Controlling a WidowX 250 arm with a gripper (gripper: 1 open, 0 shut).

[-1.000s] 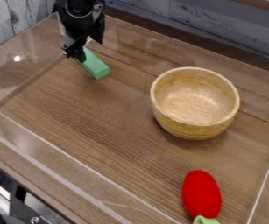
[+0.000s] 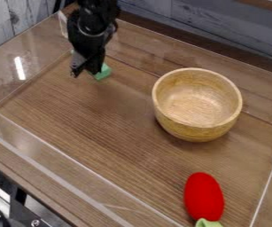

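The black gripper is low over the table in the upper left, directly above a green block, which it partly covers. Whether the block is between the fingers or just behind them cannot be made out.
A wooden bowl stands at the right of the table. A red object with a green part lies at the lower right. The middle and lower left of the table are clear.
The gripper has come down and toward the front, now covering much of the green block, which showed fully before.
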